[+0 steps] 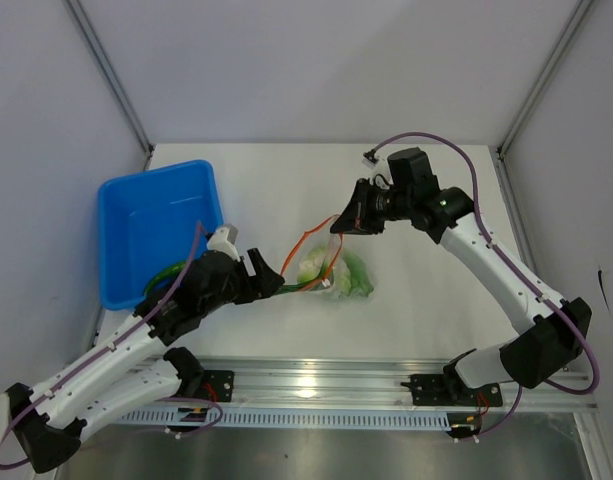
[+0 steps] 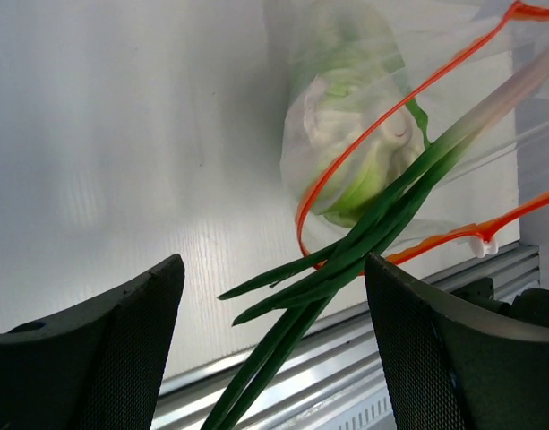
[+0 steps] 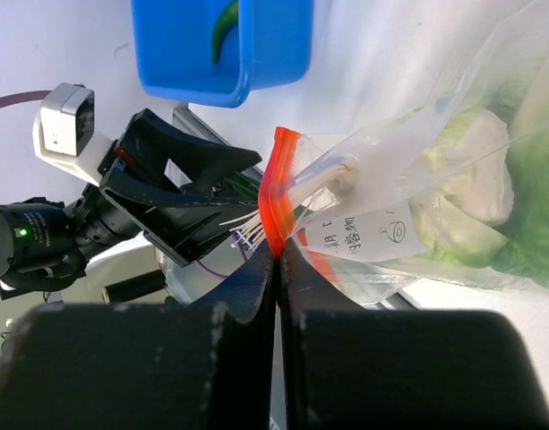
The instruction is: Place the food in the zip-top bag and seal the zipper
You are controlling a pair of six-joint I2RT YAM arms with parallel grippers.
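The clear zip bag (image 3: 408, 161) stands open, its orange zipper edge (image 1: 297, 243) gaping toward the left. Pale green cabbage (image 2: 355, 134) fills its lower part. Green onions (image 2: 355, 255) lie across the mouth: their white ends reach into the bag, while the green leaves stick out over the orange rim. My left gripper is open just outside the mouth, the leaves passing between its spread fingers without being clamped. My right gripper is shut on the orange bag edge and holds it up.
A blue bin (image 1: 156, 235) stands at the left with a green pepper (image 3: 224, 27) in it. Metal rails (image 1: 306, 380) run along the table's front edge. The white table (image 1: 256, 180) is clear behind the bag and to its right.
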